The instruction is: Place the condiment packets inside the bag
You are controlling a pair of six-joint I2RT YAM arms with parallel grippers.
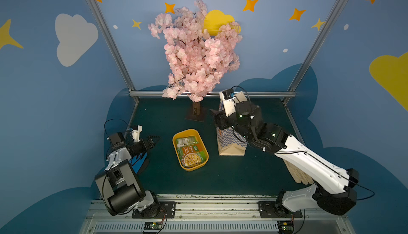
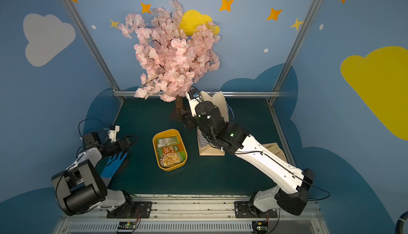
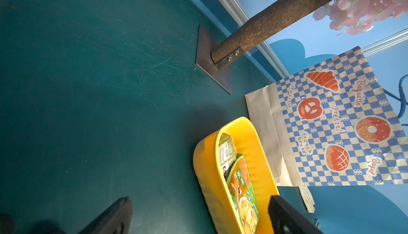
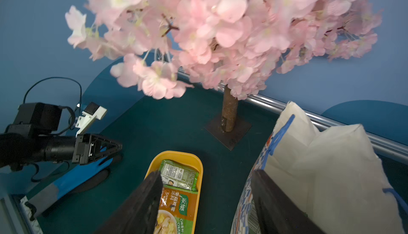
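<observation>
Condiment packets (image 1: 190,153) lie in a yellow tray (image 1: 175,141) at the middle of the table. A checked paper bag (image 1: 231,147) stands to its right, open at the top; in the right wrist view something pale shows low inside, mostly hidden. My right gripper is above the bag's left edge, fingers apart, nothing seen between them; the bag's wall (image 4: 331,161) lies just beyond. My left gripper is open at the table's left, facing the tray from a short distance.
A blossom tree (image 1: 196,110) on a square base stands at the back, its branches close to my right gripper. A blue glove (image 2: 111,168) lies at the left, a beige glove (image 1: 297,174) at the right. The front middle is clear.
</observation>
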